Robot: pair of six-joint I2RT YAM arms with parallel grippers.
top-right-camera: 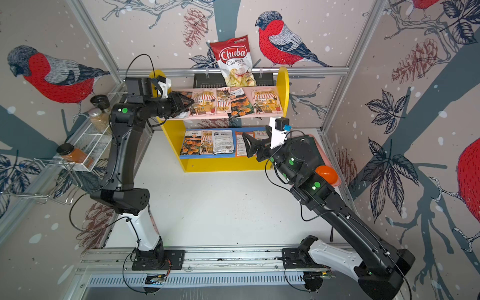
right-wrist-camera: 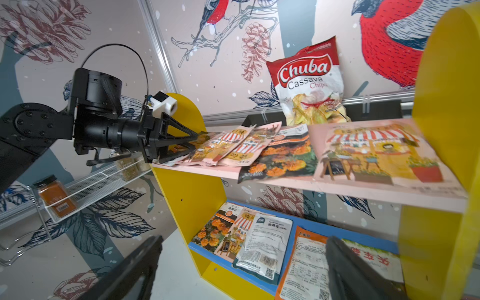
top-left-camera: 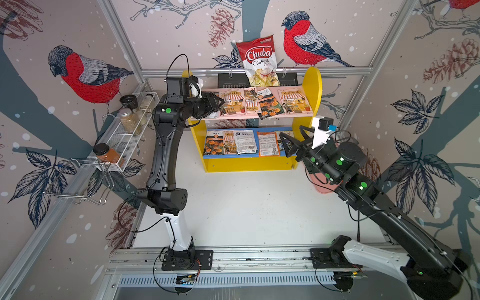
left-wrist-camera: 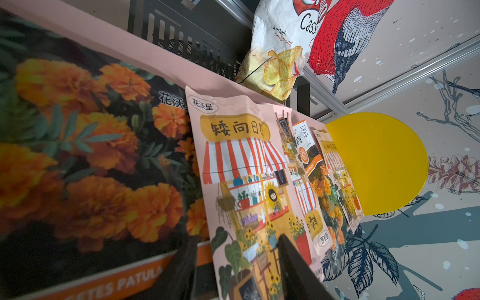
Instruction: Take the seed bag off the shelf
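Seed bags lie on both levels of a yellow shelf unit. At the left end of the upper pink shelf is my left gripper (top-left-camera: 219, 102), its fingers parted. In the left wrist view a dark marigold seed bag (left-wrist-camera: 95, 170) fills the left side, and a pink sunflower seed bag (left-wrist-camera: 240, 150) shows behind the fingertips. Farther right on that level lie another marigold bag (right-wrist-camera: 285, 155) and a pink bag (right-wrist-camera: 385, 155). My right gripper (top-left-camera: 286, 144) stands open in front of the lower shelf's right end. The lower blue shelf holds a white bag (top-left-camera: 245, 142) and an orange-edged bag (top-left-camera: 268, 144).
A Chuba chips bag (top-left-camera: 258, 61) stands behind the upper shelf. At left hangs a wire rack (top-left-camera: 125, 152) with jars. An orange object (top-right-camera: 327, 174) lies at the right, partly behind my right arm. The white tabletop (top-left-camera: 240, 205) before the shelf is clear.
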